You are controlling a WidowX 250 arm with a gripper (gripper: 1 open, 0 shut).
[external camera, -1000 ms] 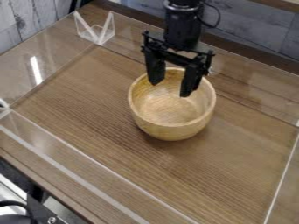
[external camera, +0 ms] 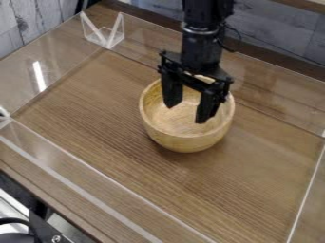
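My black gripper hangs from the top of the view over a round, pale wooden bowl. It is open, with its two fingers spread to left and right above the back half of the bowl. I see nothing held between them, and the bowl looks empty.
The bowl stands on a wide wooden table with free room on all sides. A small clear object is at the back left. The table's edge runs along the lower left, with dark space and cables beyond.
My gripper has moved down and toward the viewer, lower over the bowl. The bowl looks unmoved.
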